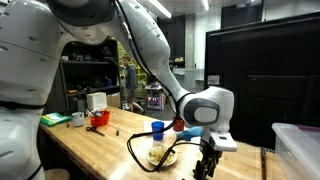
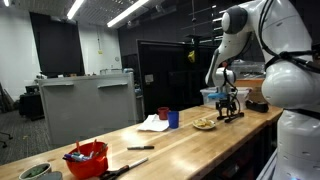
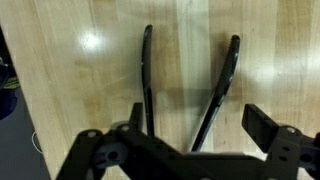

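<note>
Two slim dark utensils lie on the wooden table in the wrist view: a straight thin one [image 3: 147, 75] on the left and a slanted one [image 3: 218, 90], wider toward its top, on the right. Above them my gripper stands open, its fingers set far apart with both utensils' lower parts showing in the gap. Nothing is held. From outside, the gripper [image 1: 205, 166] hangs low over the near right of the table; its fingertips are hard to make out there. In the second exterior view the gripper [image 2: 228, 108] is small at the far right end.
A shallow bowl [image 2: 203, 124] stands near the arm, with a blue cup [image 2: 173, 119] and red cup [image 2: 163, 113] beyond. A white cloth [image 2: 153, 123], a red container [image 2: 86, 161] and dark tools [image 2: 125, 168] lie further off. A clear bin [image 1: 297, 145] flanks the right.
</note>
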